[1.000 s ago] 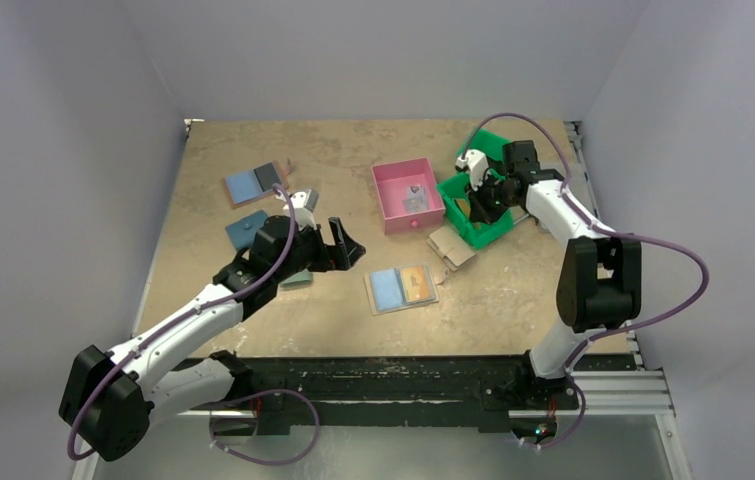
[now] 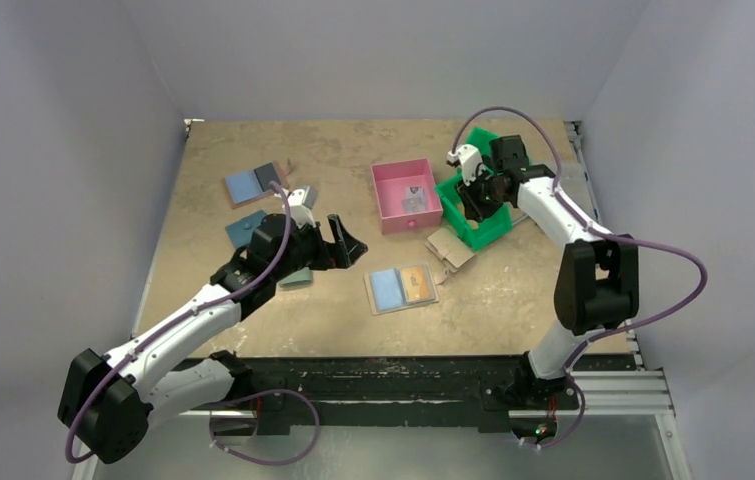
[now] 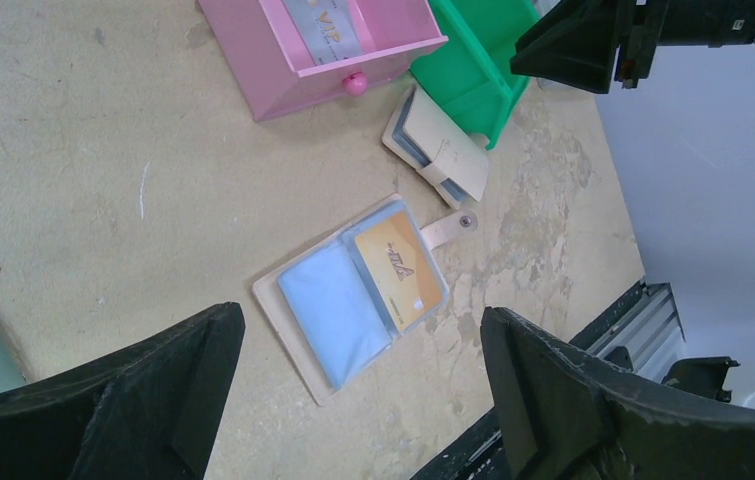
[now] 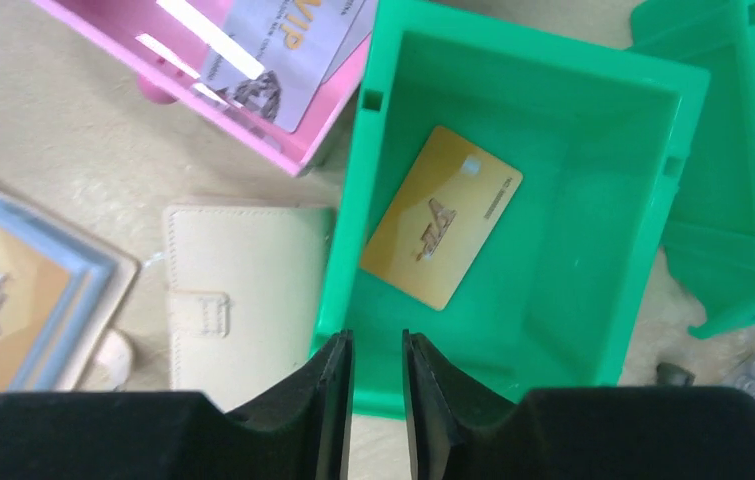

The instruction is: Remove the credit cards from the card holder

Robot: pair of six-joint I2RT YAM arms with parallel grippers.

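Note:
An open card holder (image 3: 333, 318) lies at the front middle with a gold card (image 3: 395, 270) in its right sleeve. A closed beige holder (image 4: 238, 295) lies beside the green box (image 4: 593, 200), in which another gold card (image 4: 441, 218) rests. The pink box (image 3: 253, 70) holds silvery VIP cards (image 4: 288, 55). My right gripper hangs over the green box, part open, with nothing visible between its fingers. My left gripper stands open over the table left of the open holder, empty.
More holders lie at the left, one blue and grey (image 2: 245, 185), one teal (image 2: 239, 229). A second green box (image 4: 713, 170) stands behind the first. The table's front right is clear.
My right gripper has shifted slightly left over the green box, toward the pink box. The left arm rises slightly.

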